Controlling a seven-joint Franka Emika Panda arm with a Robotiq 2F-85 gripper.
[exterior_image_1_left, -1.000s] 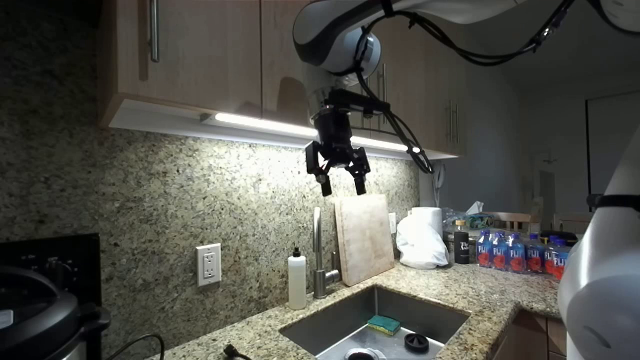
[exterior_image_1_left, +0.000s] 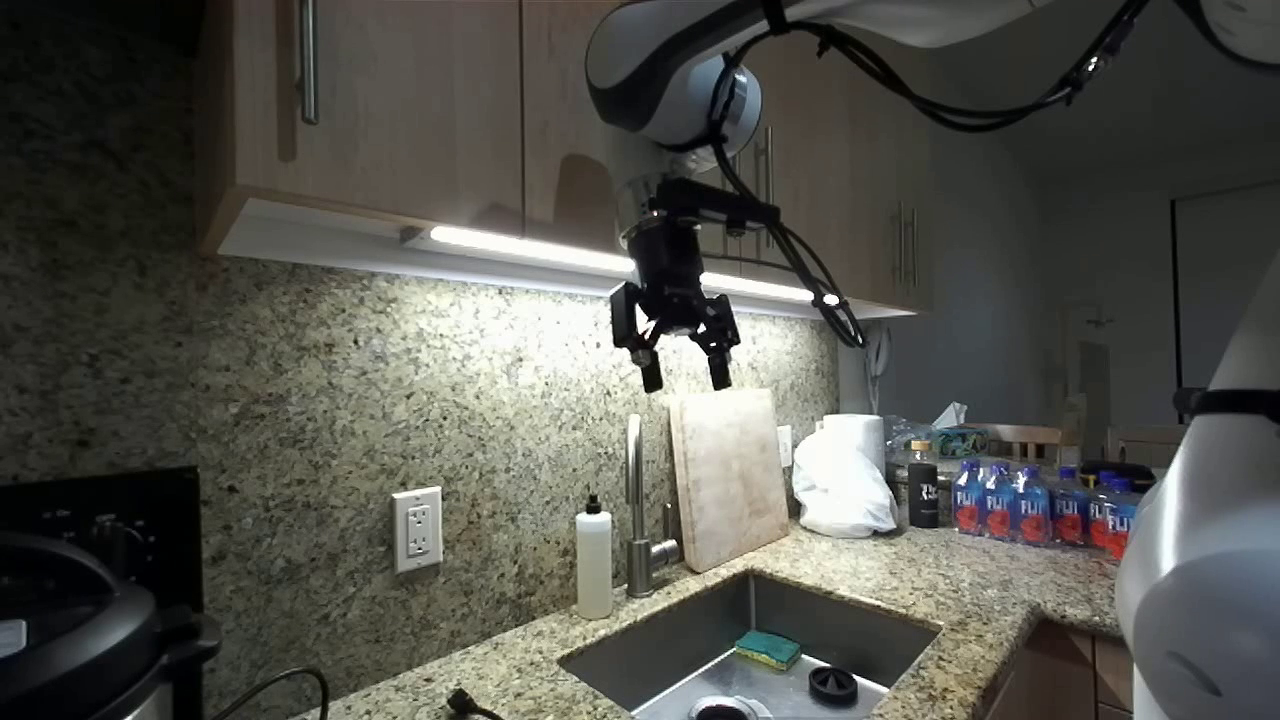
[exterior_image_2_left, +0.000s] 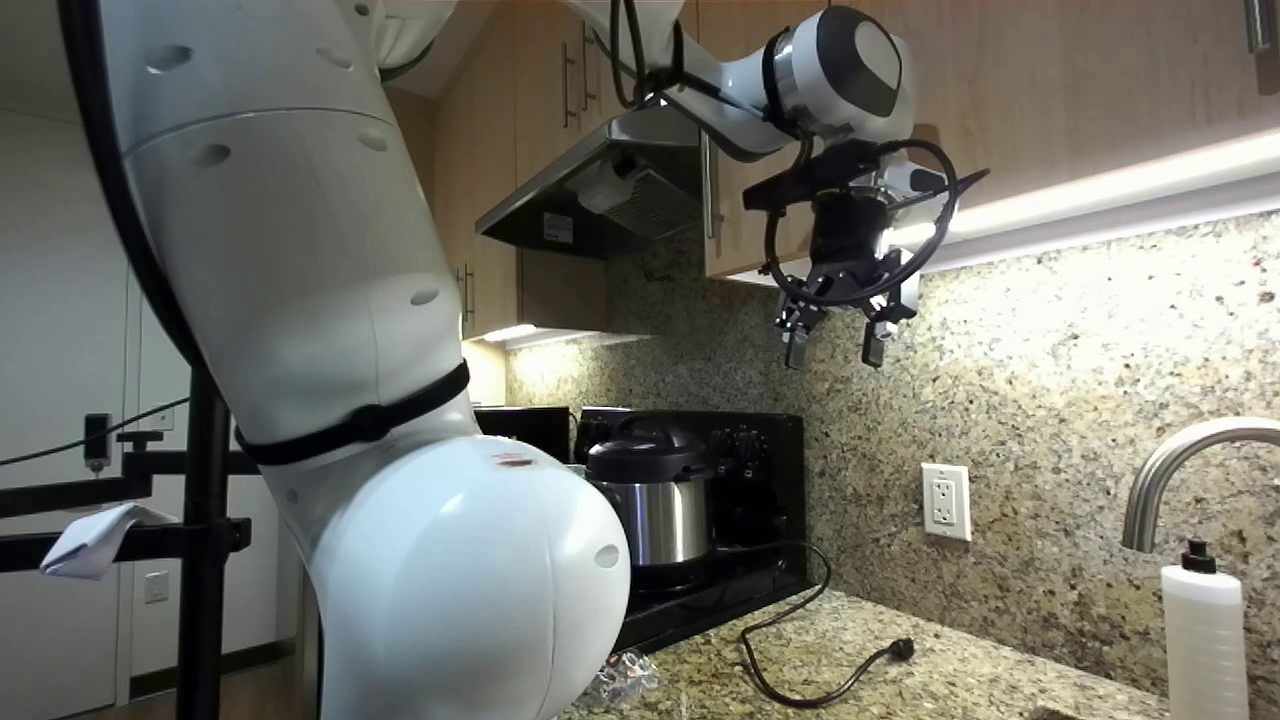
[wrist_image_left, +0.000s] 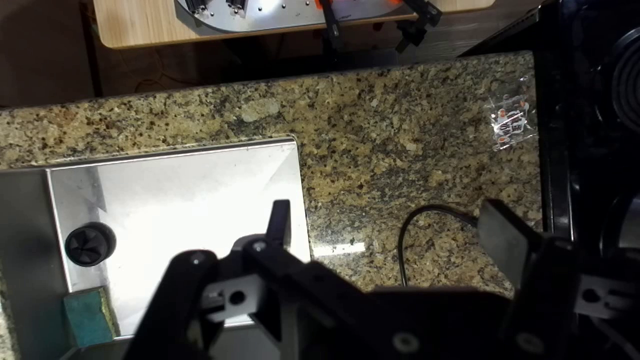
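High above the counter hangs my gripper (exterior_image_1_left: 685, 374), open, with nothing between its fingers; the second exterior view shows my gripper (exterior_image_2_left: 834, 348) in front of the lit backsplash. From the wrist, a black power cord (wrist_image_left: 403, 240) curves over the granite below, in line with the gap between the fingers. Its plug (exterior_image_2_left: 901, 648) lies loose on the counter, apart from the wall outlet (exterior_image_2_left: 945, 502). To one side is the steel sink (wrist_image_left: 174, 198), holding a green sponge (wrist_image_left: 89, 317) and a black drain stopper (wrist_image_left: 90, 244).
A soap bottle (exterior_image_1_left: 594, 560), faucet (exterior_image_1_left: 636, 504) and leaning cutting board (exterior_image_1_left: 729, 480) stand behind the sink. Several water bottles (exterior_image_1_left: 1032, 509) are at the far right. A pressure cooker (exterior_image_2_left: 657, 492) sits on the stove. Crumpled clear plastic (wrist_image_left: 510, 122) lies near the stove. Cabinets (exterior_image_1_left: 384, 108) overhang the counter.
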